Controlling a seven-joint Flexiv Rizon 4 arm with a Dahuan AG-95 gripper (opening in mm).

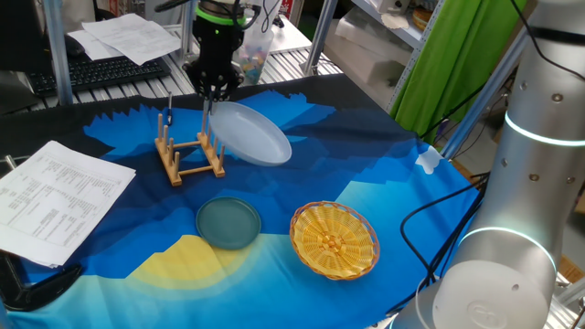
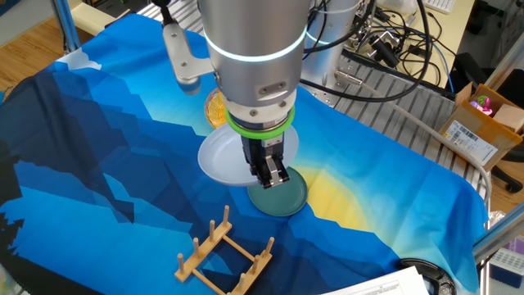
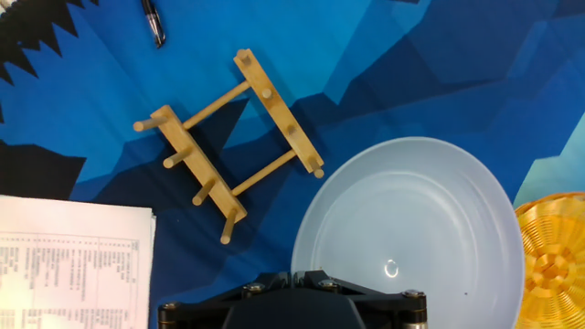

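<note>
A pale blue-white plate (image 1: 250, 134) hangs tilted above the cloth, its left edge at the fingertips of my gripper (image 1: 216, 95). From the wrist, the plate (image 3: 411, 228) fills the lower right, and my gripper is shut on its near rim. The second exterior view shows the plate (image 2: 221, 156) partly behind the gripper (image 2: 273, 180). The wooden dish rack (image 1: 190, 157), with upright pegs on two bars, stands empty on the cloth. In the wrist view the rack (image 3: 208, 174) lies up and left of the plate.
A dark green plate (image 1: 228, 223) and a yellow wicker basket (image 1: 335, 240) rest on the blue cloth. Printed sheets (image 1: 57, 203) cover the left side. A pen (image 3: 154, 23) lies beyond the rack. Clear cloth extends right of the held plate.
</note>
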